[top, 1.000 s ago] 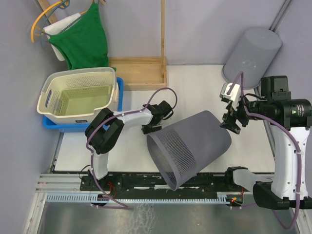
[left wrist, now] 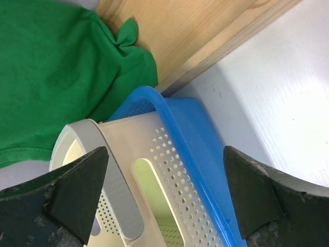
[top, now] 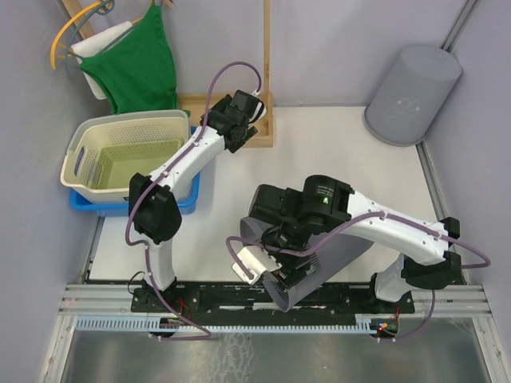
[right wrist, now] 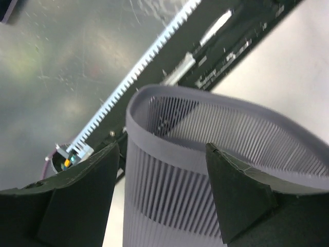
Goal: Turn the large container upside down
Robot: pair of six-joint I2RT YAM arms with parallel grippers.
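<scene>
The large grey container lies on its side at the front of the table, its open mouth toward the front left. My right gripper is over the mouth end and hides part of it in the top view. In the right wrist view, the container's rim crosses between the open fingers, with no grip on it visible. At the back left, my left gripper stands open beside the baskets, away from the container, with nothing held.
A cream basket sits in a blue one on the left. Green cloth hangs behind, near a wooden frame. A smaller grey bin stands at the back right. The table's middle is clear.
From the right side, my right arm has swept left and forward to the container's mouth. My left gripper has moved back and left, away from the container. The container has stayed put.
</scene>
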